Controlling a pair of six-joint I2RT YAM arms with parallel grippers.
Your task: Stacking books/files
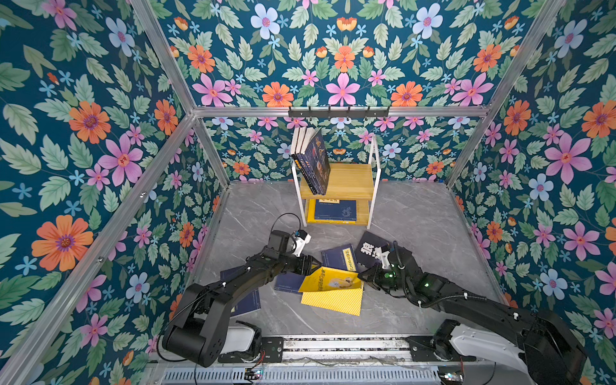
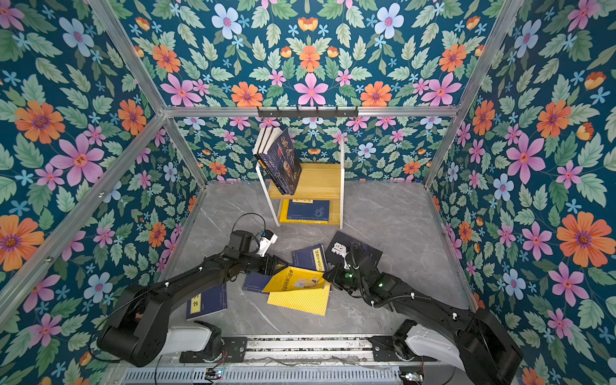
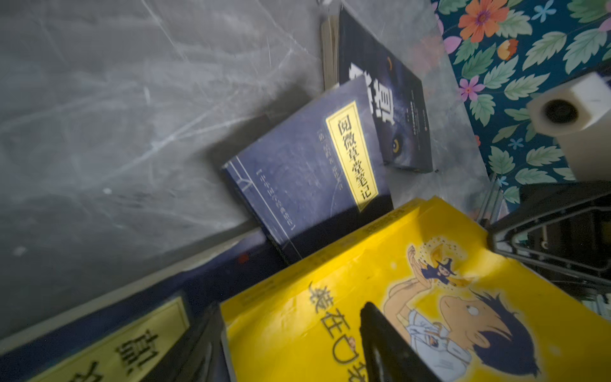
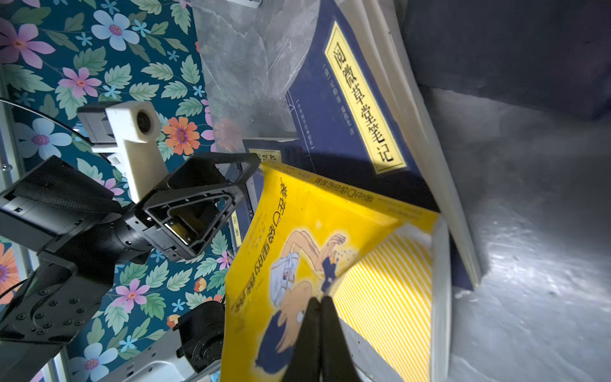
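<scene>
My left gripper (image 1: 310, 265) is at the upper left corner of a yellow book (image 2: 295, 279), its fingers apart in the left wrist view, part open; whether they grip the book's edge is unclear. The cover is lifted, showing a patterned yellow page (image 4: 382, 299). My right gripper is shut at the cover's right edge; the thin cover may be between its fingers, I cannot tell. Blue books (image 3: 299, 159) lie beneath and behind the yellow one, and a dark book (image 3: 407, 108) lies behind on the right.
A two-tier wooden rack (image 1: 349, 173) stands at the back, leaning books (image 1: 314, 163) on top and blue and yellow books (image 1: 335, 210) below. Another blue book (image 2: 206, 301) lies at the front left. The table (image 1: 417, 205) is clear beside the rack.
</scene>
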